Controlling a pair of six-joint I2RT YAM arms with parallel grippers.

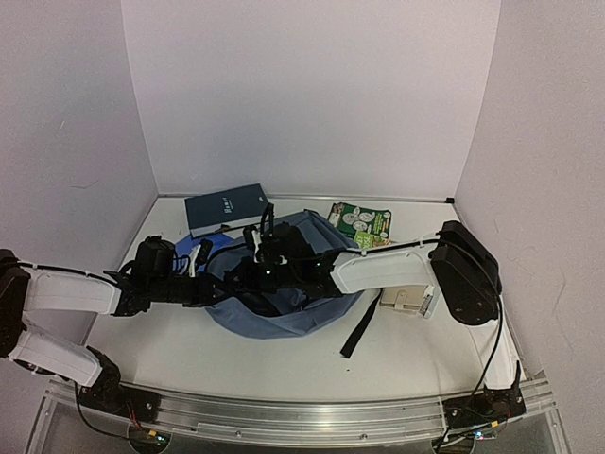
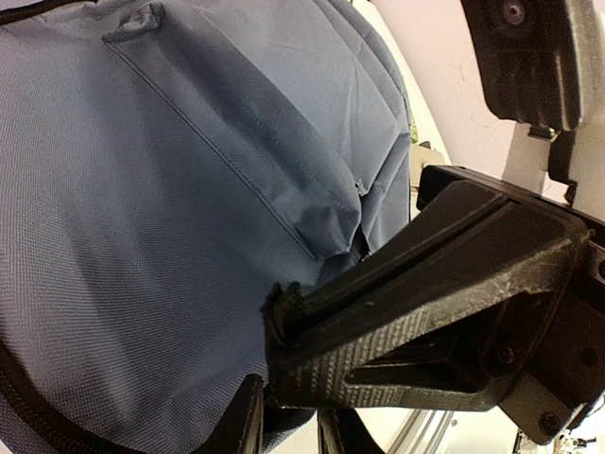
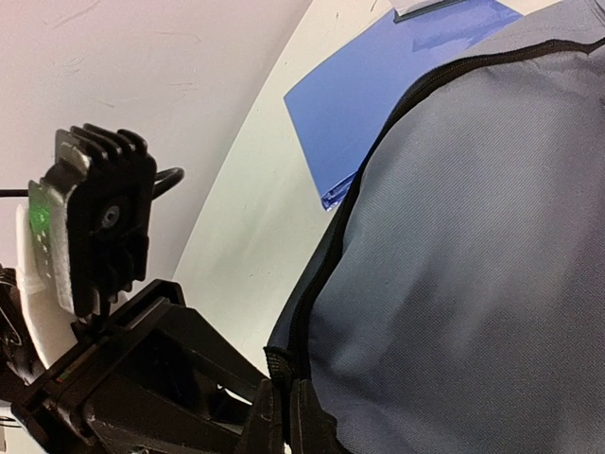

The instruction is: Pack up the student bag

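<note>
The grey-blue bag [image 1: 274, 326] lies in the middle of the table with its mouth open and a black zip [image 3: 333, 248] along its edge. At the bag's left rim, in the top view, my right gripper [image 1: 233, 281] and left gripper [image 1: 219, 287] meet tip to tip. In the right wrist view the right gripper is closed around the black zip edge, its fingers tight together. A gap shows between the left gripper's fingers [image 2: 248, 416] in the left wrist view, close to the bag's edge; nothing clearly sits between them.
Behind the bag lie a dark book [image 1: 227, 207] and, partly covered, a blue folder [image 3: 345, 113]. A green book [image 1: 359, 219] is at the back right, with a beige case [image 1: 406, 298] nearer. A black strap [image 1: 359, 331] trails from the bag. The front table is clear.
</note>
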